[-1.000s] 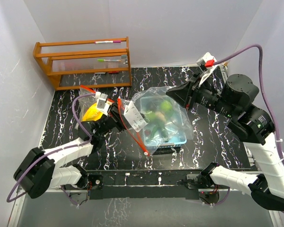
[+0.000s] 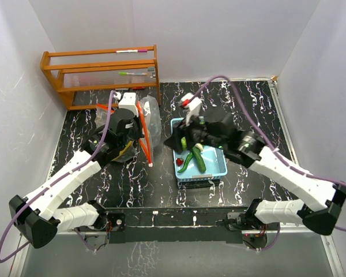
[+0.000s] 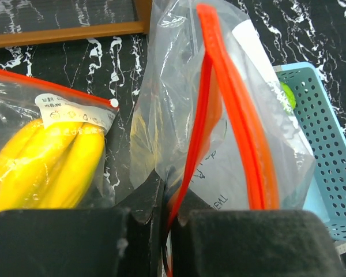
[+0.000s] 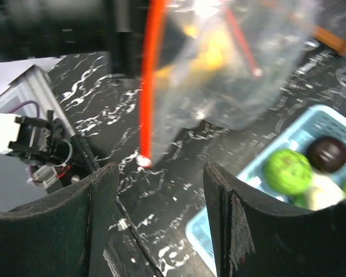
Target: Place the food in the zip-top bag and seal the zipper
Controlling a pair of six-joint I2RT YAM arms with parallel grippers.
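A clear bag with an orange zipper (image 3: 233, 104) hangs upright from my left gripper, its fingers shut on the thin edge near the zipper. The mouth shows a gap between its two orange strips. My right gripper is open and empty, over the left side of the blue basket (image 4: 199, 231). In the basket are a green round vegetable (image 4: 288, 171), a dark round one (image 4: 327, 154), a white one (image 4: 324, 191), and, from the top view, green cucumbers (image 2: 199, 160) and a red piece (image 2: 179, 162).
Behind the left gripper lies another zip bag (image 3: 75, 109) with yellow bananas (image 3: 60, 161). A wooden rack (image 2: 104, 66) stands at the back left. Bare marbled table (image 2: 251, 173) shows right of the basket.
My left gripper has drawn the bag leftward, off the basket, and now holds it upright. The right gripper has swung left from the right side to over the basket.
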